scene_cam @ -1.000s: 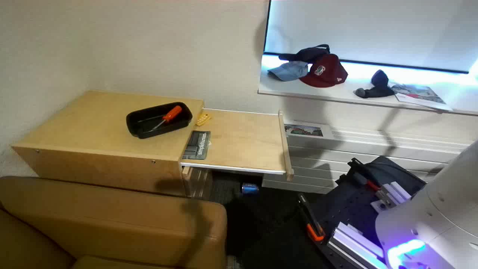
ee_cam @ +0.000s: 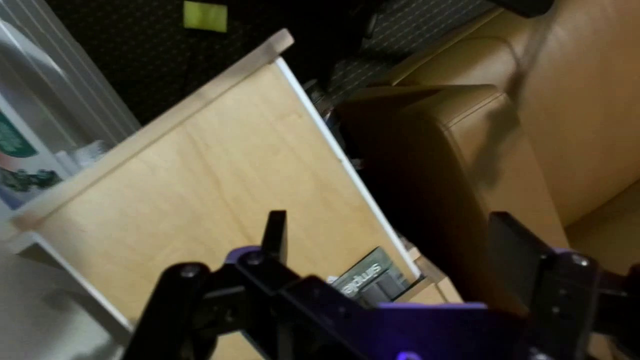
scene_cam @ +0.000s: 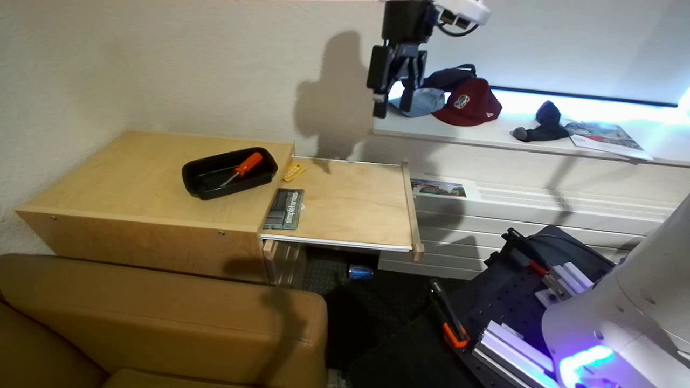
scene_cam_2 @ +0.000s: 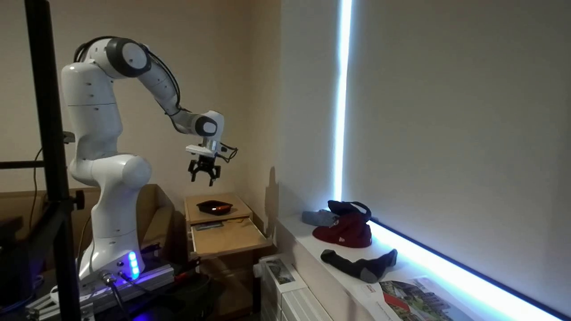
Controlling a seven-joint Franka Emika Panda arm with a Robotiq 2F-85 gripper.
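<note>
High above the pulled-out drawer board [scene_cam: 356,200], my gripper [scene_cam: 391,106] stands open, fingers pointing down and nothing between them. The wrist view shows its two fingers [ee_cam: 276,234] spread wide on either side. On the wooden cabinet [scene_cam: 116,187] rests a black tray [scene_cam: 207,184] with an orange-handled screwdriver [scene_cam: 247,164] inside. A dark card with white lettering [scene_cam: 284,209] lies at the board's left edge, and a small yellow item [scene_cam: 294,172] lies near the back. In exterior view 2 my gripper hangs well above the tray, apart from everything.
A windowsill on the right bears a maroon cap [scene_cam: 469,103], a light blue cap [scene_cam: 420,102], a dark sock [scene_cam: 546,126] and a magazine [scene_cam: 608,137]. The tan sofa [scene_cam: 161,310] stands in front of the cabinet. Most of the drawer board is bare.
The objects on the cabinet and drawer have not moved.
</note>
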